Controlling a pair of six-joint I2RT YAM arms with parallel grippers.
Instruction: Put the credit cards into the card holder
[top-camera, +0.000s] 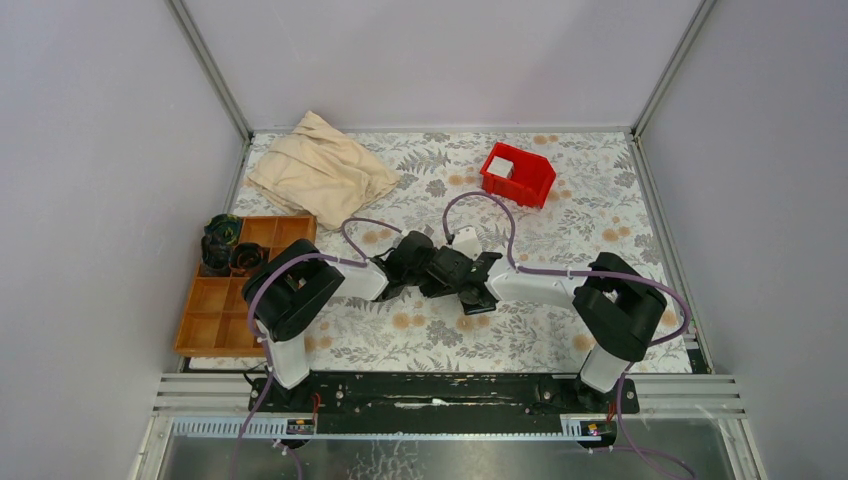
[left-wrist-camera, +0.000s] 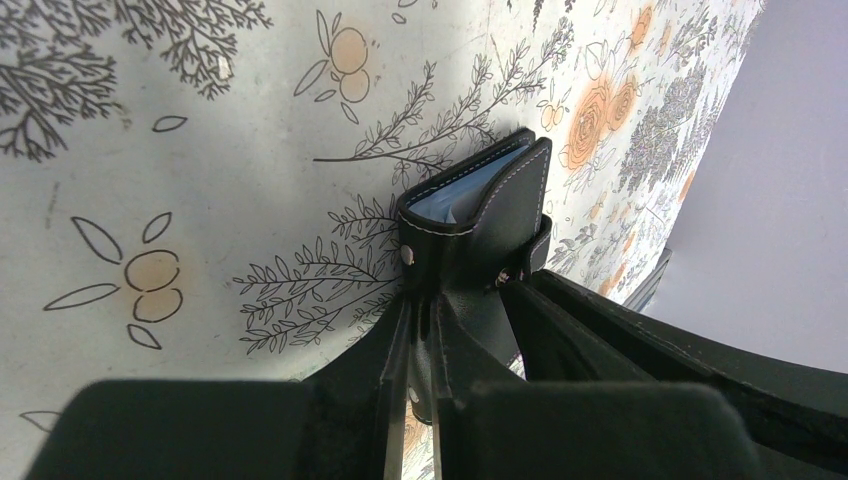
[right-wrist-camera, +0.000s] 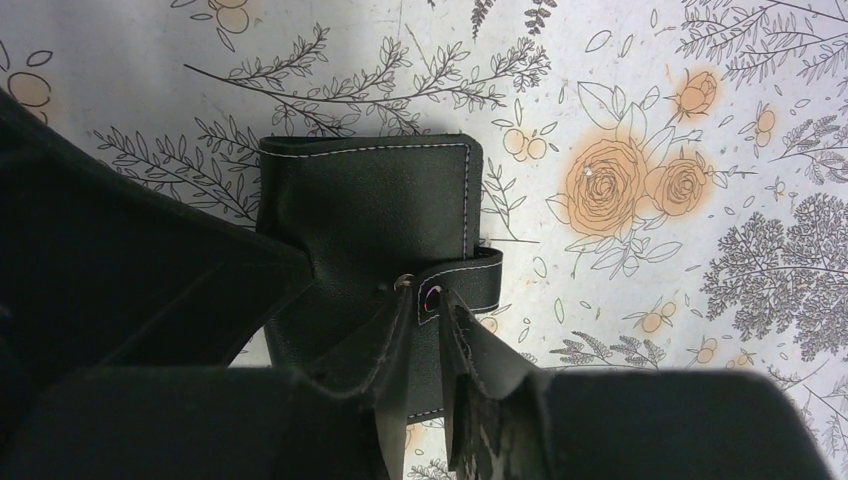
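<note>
The black leather card holder (left-wrist-camera: 480, 260) lies between my two arms, its white-stitched edges showing in the left wrist view. Pale bluish sheets (left-wrist-camera: 445, 207) show inside its mouth; whether these are cards or clear sleeves I cannot tell. My left gripper is shut on the holder's side edge. Over the holder's face, my right gripper has its fingertips slightly apart at the end of the strap (right-wrist-camera: 470, 280). A round metal stud (right-wrist-camera: 403, 282) shows just left of that strap end. From above, both grippers mostly cover the holder (top-camera: 480, 308).
A red bin (top-camera: 540, 180) with a white block (top-camera: 501, 167) in it stands at the back right. Beige cloth (top-camera: 320, 170) lies back left, and a wooden tray (top-camera: 205, 325) with dark round items (top-camera: 222, 240) sits at the left. The front middle of the table is clear.
</note>
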